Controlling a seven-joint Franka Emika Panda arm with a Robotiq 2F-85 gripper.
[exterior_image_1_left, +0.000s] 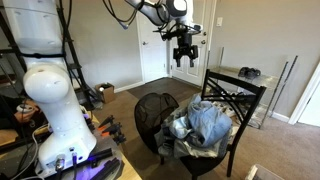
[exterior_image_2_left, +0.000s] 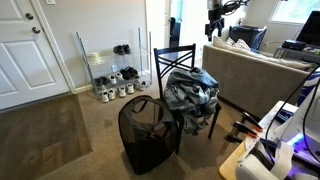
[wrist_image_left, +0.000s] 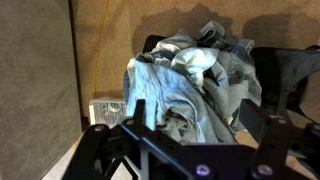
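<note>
A heap of blue denim and grey clothes (exterior_image_1_left: 208, 123) lies on the seat of a black chair (exterior_image_1_left: 238, 97). In the wrist view the clothes (wrist_image_left: 170, 88) fill the middle, spread below my fingers. My gripper (exterior_image_1_left: 186, 62) hangs open in the air, well above the heap and apart from it. Nothing shows between its dark fingertips in the wrist view, where the gripper spans part of the cloth. Beside the chair stands a black mesh basket (exterior_image_2_left: 148, 130); its inside cannot be made out clearly.
A rack with several pairs of shoes (exterior_image_2_left: 122, 75) stands against the wall behind the chair. A grey sofa (exterior_image_2_left: 235, 75) is on the far side in exterior view 2. Carpet (exterior_image_2_left: 75, 140) lies bare in front of the basket.
</note>
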